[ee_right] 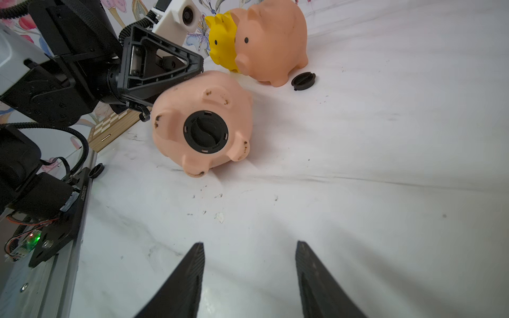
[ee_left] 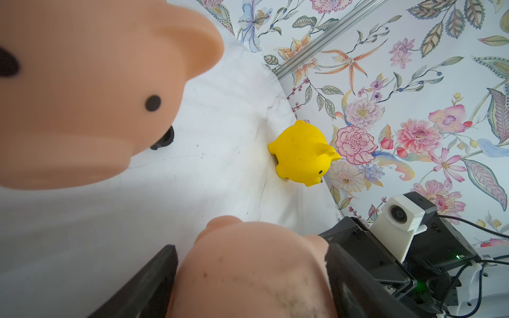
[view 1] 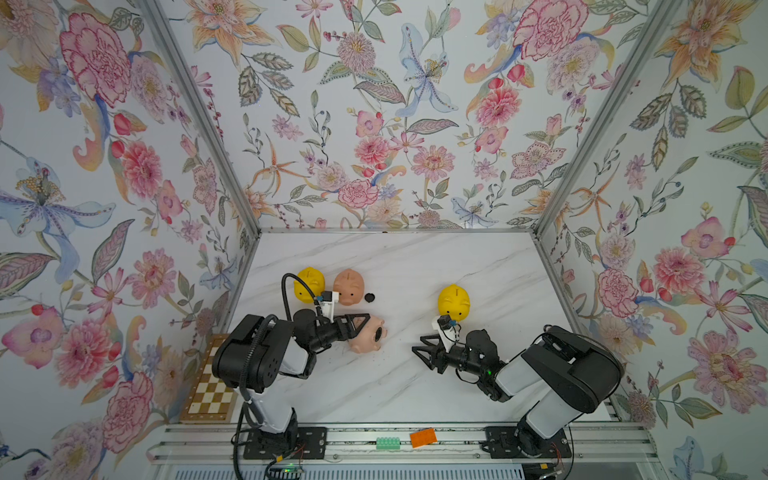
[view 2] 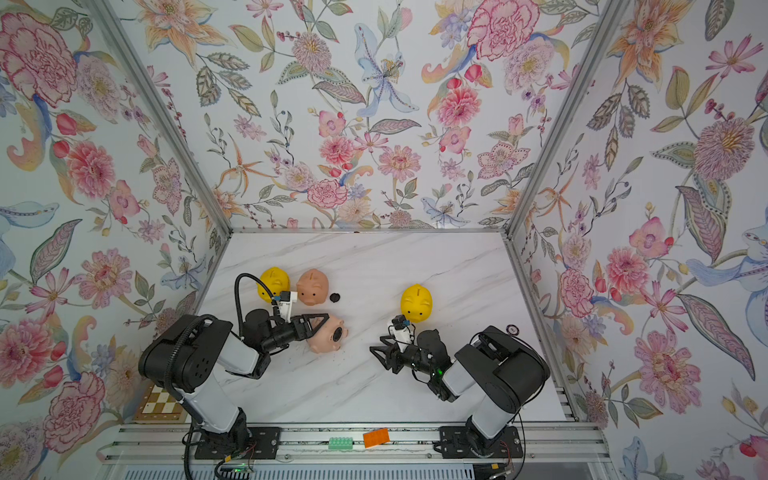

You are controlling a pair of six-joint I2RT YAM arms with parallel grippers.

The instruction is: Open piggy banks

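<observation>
A pink piggy bank [ee_right: 175,132] lies tipped on its side, the black plug [ee_right: 205,131] in its belly facing my right arm. Fingers of my open left gripper stand on either side of its body; whether they touch it I cannot tell. My right gripper is open over bare table, to the right of that bank, with nothing between its fingers. Another pink bank [view 1: 349,286] stands upright behind, a loose black plug [ee_right: 303,81] next to it. One yellow bank [view 1: 309,284] is at the back left, another [view 1: 454,302] beyond my right gripper.
Beside the left arm lies a chessboard [view 1: 209,388]. A second loose black plug [ee_right: 96,170] sits close to the left arm's base, and a dark round piece [view 2: 513,329] lies behind the right arm. The table between the tipped bank and my right gripper is clear.
</observation>
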